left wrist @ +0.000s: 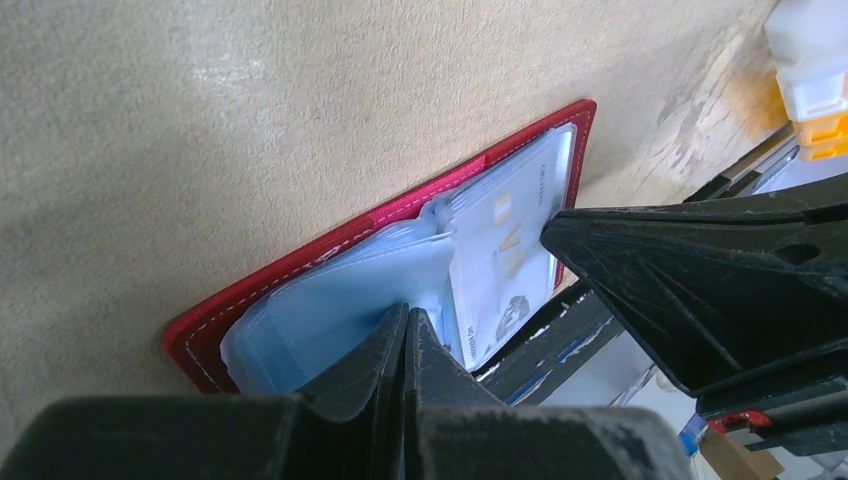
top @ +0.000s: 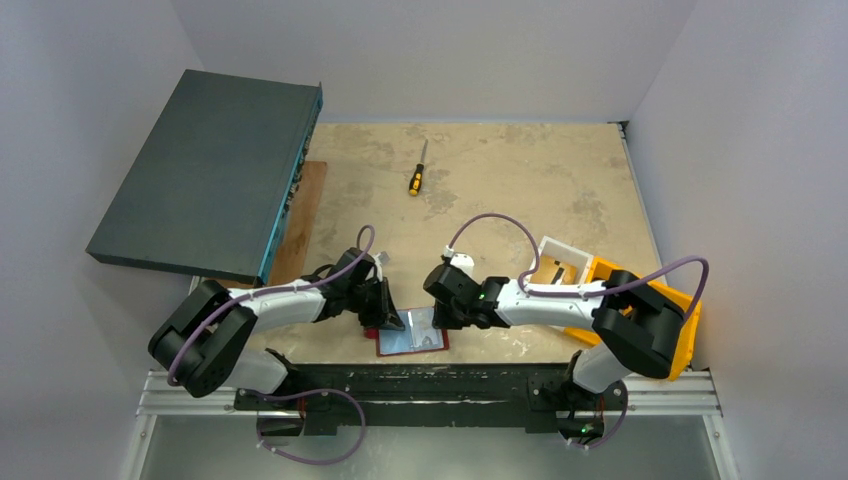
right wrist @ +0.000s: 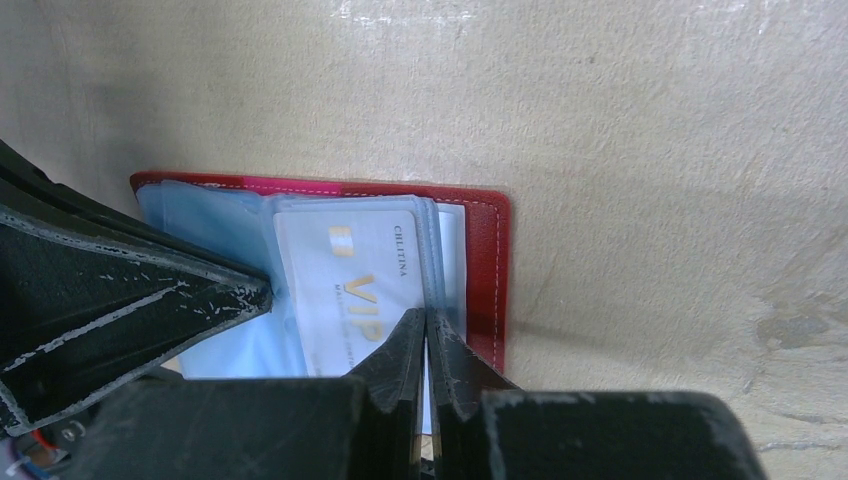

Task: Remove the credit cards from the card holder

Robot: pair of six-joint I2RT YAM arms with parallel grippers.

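The card holder (top: 413,350) lies spread open near the table's front edge, its red cover (right wrist: 487,280) showing around clear sleeves. On its right half a white card (right wrist: 350,285) printed "VIP" sits under a clear sleeve. My left gripper is shut over the left half, its tips against the bluish sleeve (left wrist: 340,320); whether any film is pinched cannot be made out. Shut as well, my right gripper has its tips at the right edge of the card's sleeve stack, with nothing clear showing between them.
A screwdriver (top: 416,180) lies at the back middle. A dark box-like cabinet (top: 210,170) fills the left. At the right, a yellow bin (top: 684,345) and a white tray (top: 563,250) sit near the right arm. Mid-table is clear.
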